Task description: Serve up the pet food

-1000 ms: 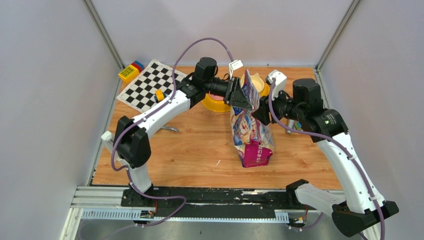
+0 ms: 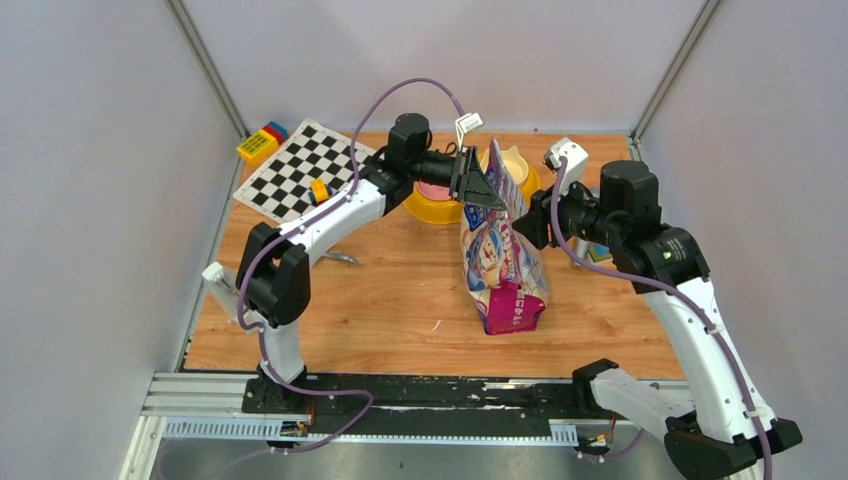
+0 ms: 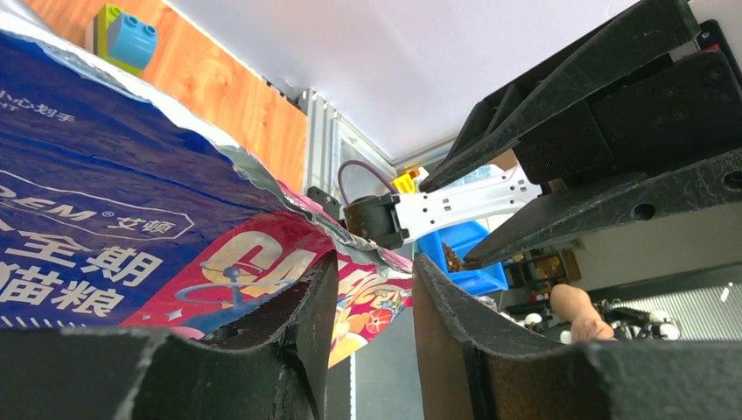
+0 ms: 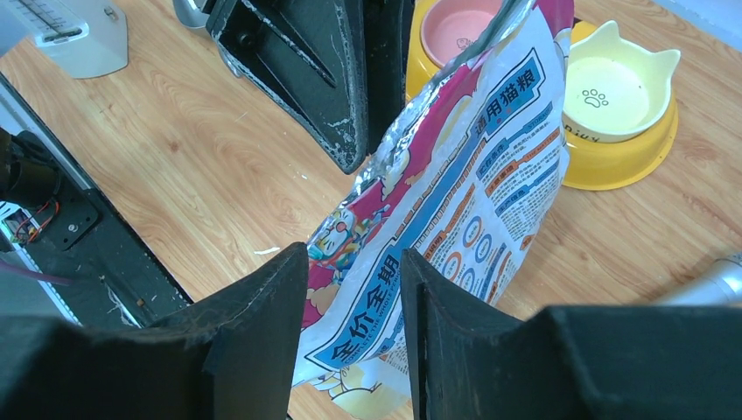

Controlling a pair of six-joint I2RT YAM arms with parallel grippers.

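Note:
A tall colourful pet food bag point(image 2: 505, 290) stands mid-table, its top edge crinkled. In the top view my left gripper point(image 2: 478, 190) is at the bag's top, and my right gripper point(image 2: 533, 222) is at its right side. In the left wrist view the left fingertips point(image 3: 372, 280) stand part open by the crinkled rim. In the right wrist view the right fingertips point(image 4: 354, 271) stand part open over the bag's printed side; whether they touch it is unclear. Behind the bag, a yellow double feeder point(image 4: 626, 166) holds a pink bowl point(image 4: 451, 31) and a cream cat-shaped bowl point(image 4: 612, 92).
A checkered board point(image 2: 290, 160) with toy bricks point(image 2: 257, 147) lies back left. A silver cylinder point(image 4: 709, 287) is right of the bag, and a metal utensil point(image 2: 340, 257) lies left. The front middle of the table is clear.
The right arm has shifted slightly right, away from the bag's top. The left gripper has moved slightly up in the top view. The bag looks nearly unchanged.

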